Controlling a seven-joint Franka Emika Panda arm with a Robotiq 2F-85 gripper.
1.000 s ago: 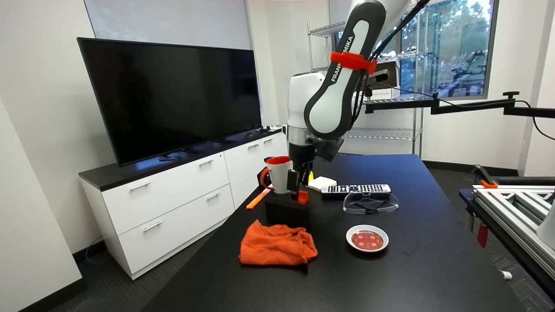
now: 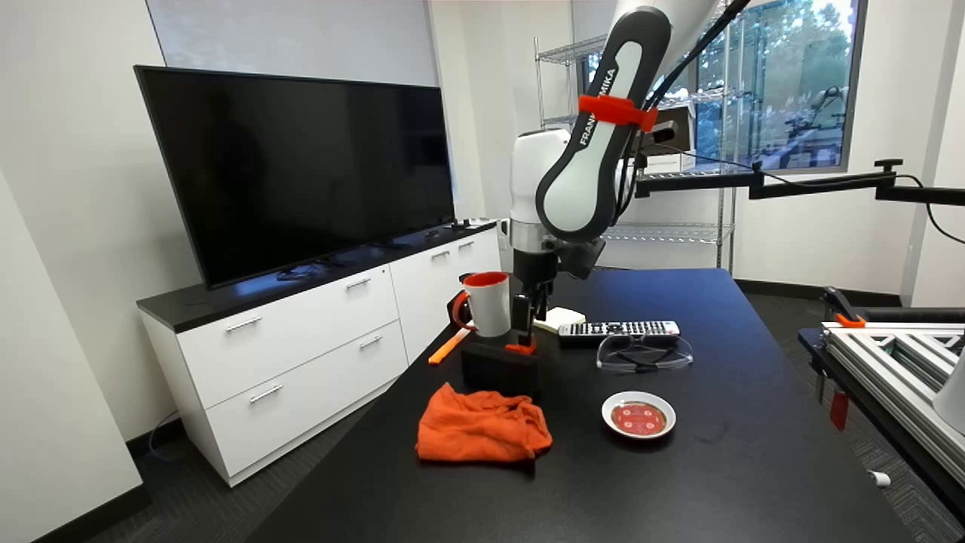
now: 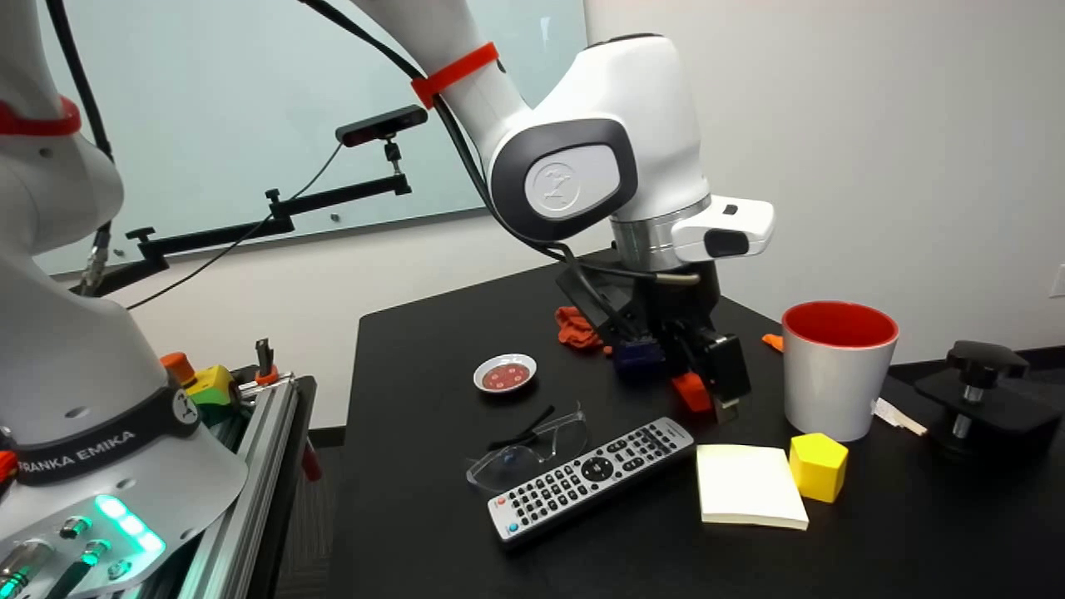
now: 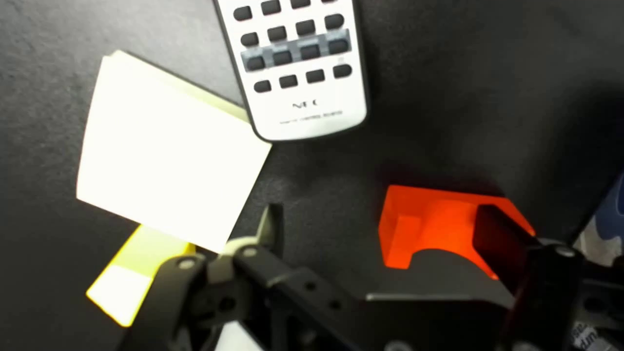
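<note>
My gripper is open above the table, its fingers wide apart and nothing held. In the wrist view the right finger (image 4: 503, 251) overlaps an orange block (image 4: 433, 213) with an arched cut-out, hiding part of it. The left finger (image 4: 272, 228) is over bare table between that block and a pad of cream paper (image 4: 164, 158). Whether the right finger touches the block cannot be told. From exterior view 2 the block (image 3: 691, 391) shows behind the gripper (image 3: 726, 391), left of the white mug (image 3: 839, 384) with a red inside.
Close by lie a remote (image 3: 594, 477), clear glasses (image 3: 529, 451) and a yellow block (image 3: 819, 467). A dark box (image 2: 499, 366) stands beside the orange block, with an orange cloth (image 2: 484, 425) and small dish (image 2: 638, 415) farther off. The table's near end in exterior view 1 is clear.
In exterior view 1 my gripper has shifted slightly right, now covering more of the orange block and hiding the yellow piece behind. The objects on the table show no movement.
</note>
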